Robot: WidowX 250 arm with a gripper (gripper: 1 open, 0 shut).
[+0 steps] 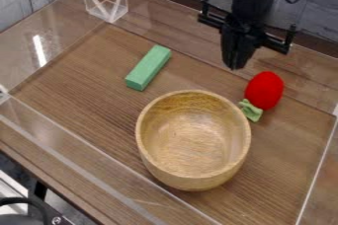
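My gripper (227, 41) is raised at the upper middle, above the table, with no object visible between its fingers; how far its fingers stand apart is hard to make out. A red rounded object (264, 90) lies below and right of it, beside a small green item (250, 109). A pale round bowl (201, 171) sits at the lower middle. A green block (148, 68) lies to the left of the gripper.
The wooden table (73, 101) is mostly clear across its left side and far right corner. A clear V-shaped plastic piece (103, 2) stands at the back left. Dark cables show at the lower left edge.
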